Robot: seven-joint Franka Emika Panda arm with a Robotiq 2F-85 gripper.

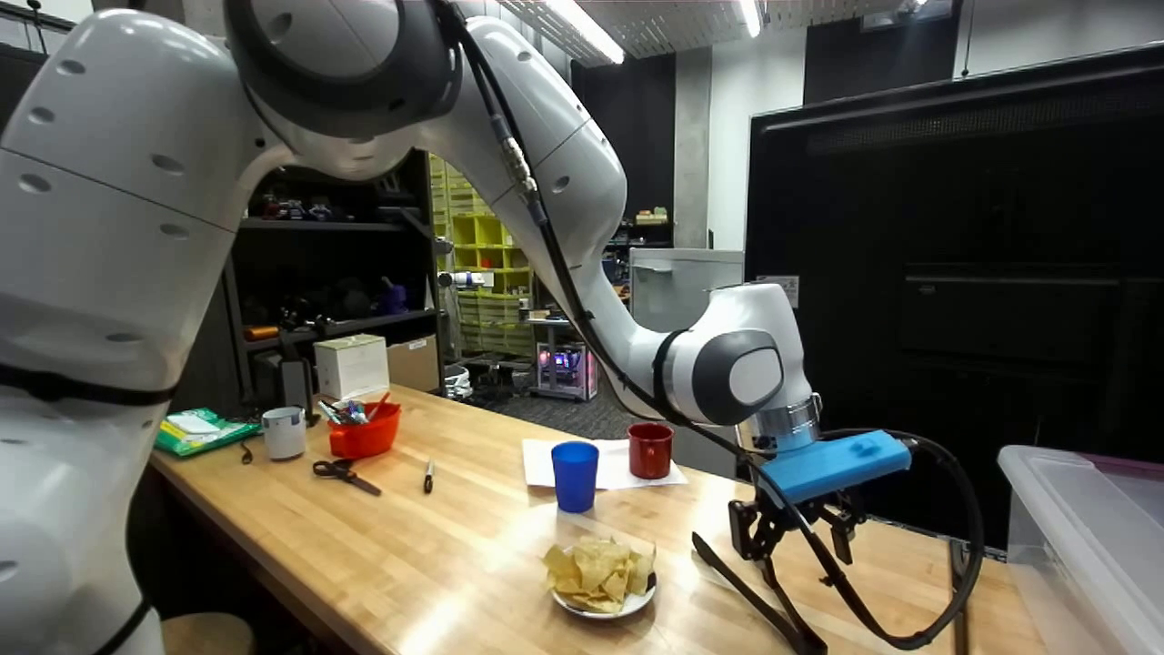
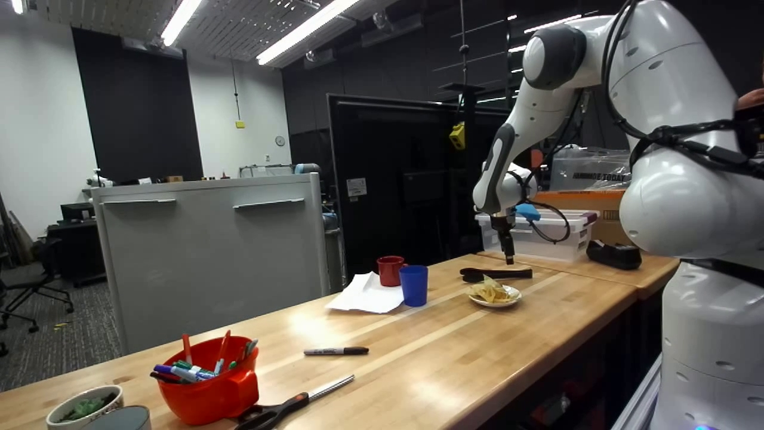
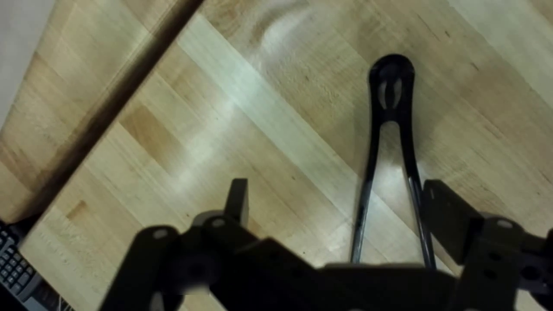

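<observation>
A pair of black tongs [image 3: 392, 111] lies on the wooden table, its two arms spread in a narrow V. My gripper is open above it, nothing held. In the wrist view the tongs run between my fingers, much closer to the right-hand one [image 3: 446, 215], which overlaps the edge of one arm; touching or apart, I cannot tell. The lower ends of the tongs pass behind the gripper body there. From exterior view 1, the gripper [image 1: 797, 539] hangs over the far side of the tongs [image 1: 753, 595].
Close to the tongs sits a plate of chips [image 1: 600, 573]. A blue cup [image 1: 575, 477] and a red mug [image 1: 650, 451] stand farther back near white paper. A clear plastic bin [image 1: 1075, 535] is at the right. Scissors, a marker and a red pen container [image 2: 208, 394] occupy the other end.
</observation>
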